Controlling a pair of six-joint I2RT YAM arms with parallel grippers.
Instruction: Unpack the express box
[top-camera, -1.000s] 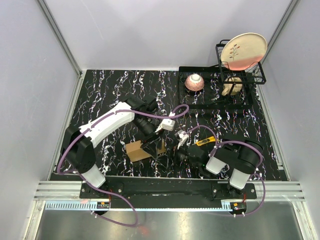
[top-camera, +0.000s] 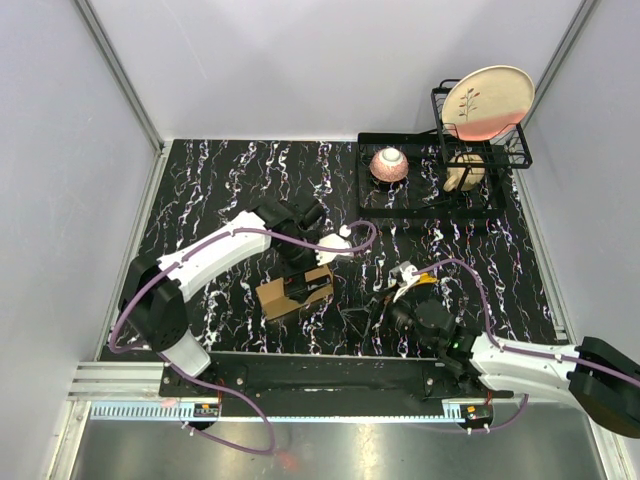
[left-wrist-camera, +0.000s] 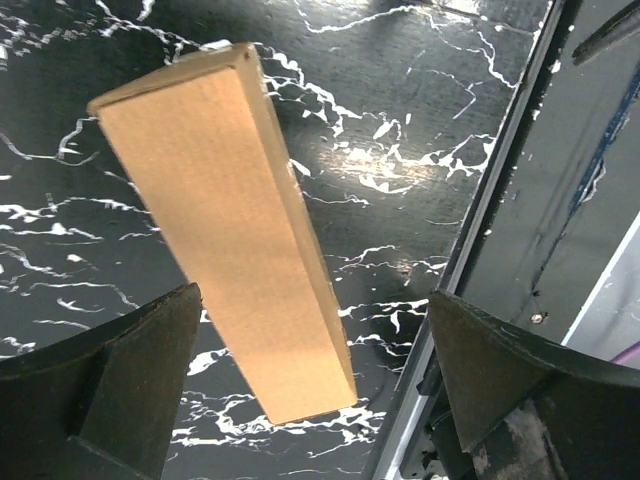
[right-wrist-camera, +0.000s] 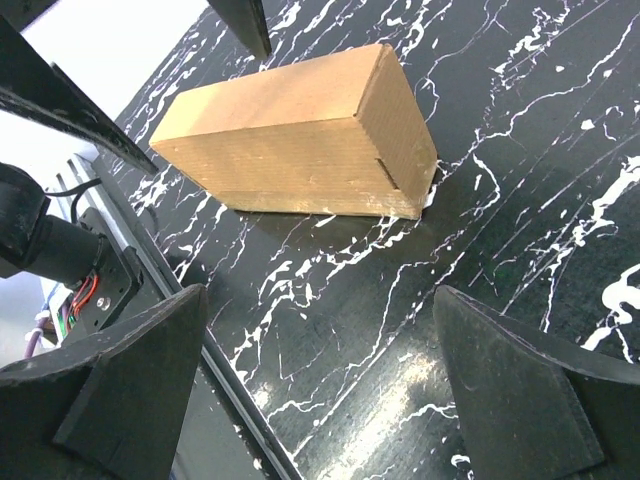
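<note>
The closed brown cardboard box (top-camera: 275, 299) lies on the dark marbled table, left of the middle near the front edge. My left gripper (top-camera: 303, 290) hangs over it, open. In the left wrist view the box (left-wrist-camera: 220, 215) reaches down between the spread fingers, with bare table beside it. My right gripper (top-camera: 358, 318) is open to the right of the box, with only tabletop between its fingers in the right wrist view. There, the box (right-wrist-camera: 290, 155) sits beyond those fingertips, and a left gripper finger (right-wrist-camera: 245, 18) hangs over it. A yellow cutter (top-camera: 427, 279) lies partly behind the right arm.
At the back right a black drying rack (top-camera: 425, 212) holds an upturned pink bowl (top-camera: 389, 165), a beige cup (top-camera: 463, 173) and a large plate (top-camera: 488, 103). The table's back left is clear.
My right gripper has drawn away to the right from the box's right end, its arm now partly covering the cutter. The box has turned slightly. My left gripper has shifted a little over it.
</note>
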